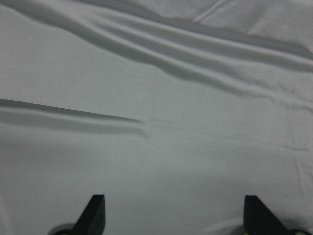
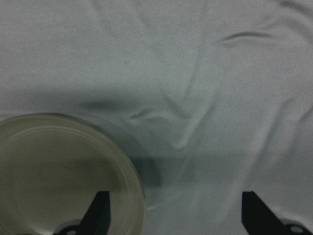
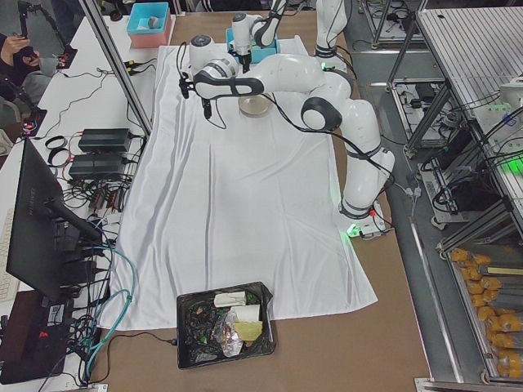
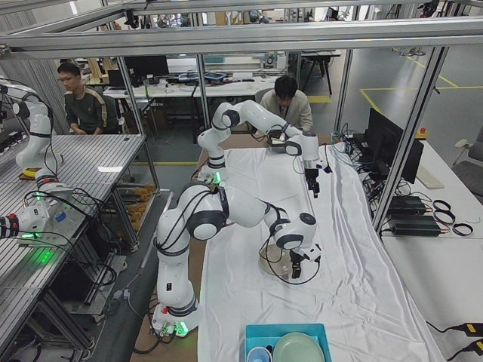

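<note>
A round beige plate [image 2: 58, 171] rests on the white cloth, also visible as a pale disc [image 3: 253, 106] in the camera left view. My right gripper is open over the plate's rim, its fingers apart; in the camera right view this gripper [image 4: 296, 268] is at the plate. My left gripper hangs open above bare cloth, nothing between its fingers; in the camera right view this gripper [image 4: 312, 181] is farther from that camera, away from the plate.
A blue bin [image 4: 249, 339] with dishes stands at one end of the cloth, a black tray [image 3: 188, 347] with packaging at the other. Monitors and cables line the side table. The middle of the cloth [image 3: 237, 212] is clear.
</note>
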